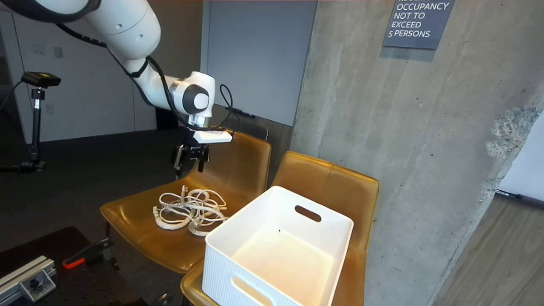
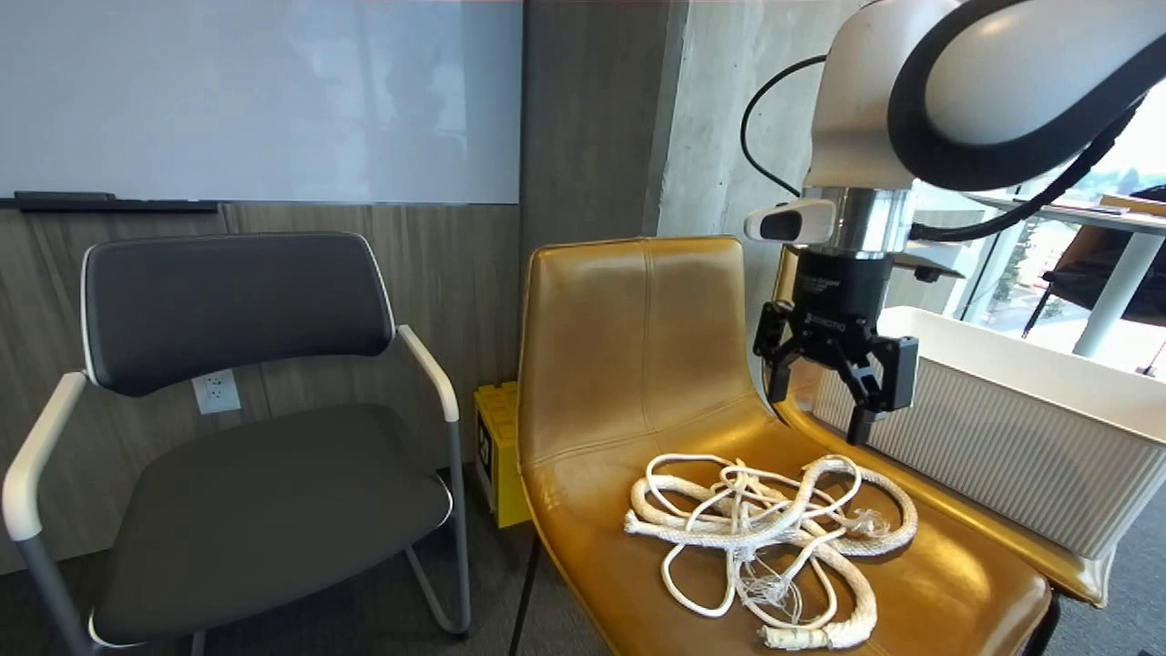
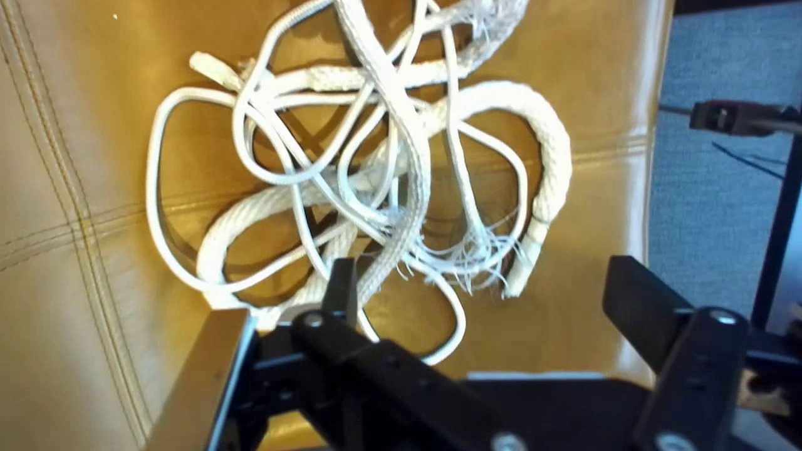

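Several white ropes, thick and thin, lie in a loose tangle [image 1: 176, 222] on the seat of a tan leather chair [image 1: 135, 227]. Frayed ends show in the wrist view, where the tangle [image 3: 421, 161] fills the upper middle. My gripper [image 2: 817, 410] hangs above the seat, fingers pointing down, apart from the rope. It is open with nothing between its fingers. The lower left of the tangle is partly covered by one finger in the wrist view. An empty white bin [image 1: 281, 245] sits on the second tan chair [image 1: 326, 176].
A grey armchair [image 2: 262, 503] and a yellow box [image 2: 500, 448] stand to the left in the second exterior view. The tan chair's backrest [image 2: 639, 328] rises close to the arm. A dark bench with a clamp [image 1: 89, 255] is at the front left.
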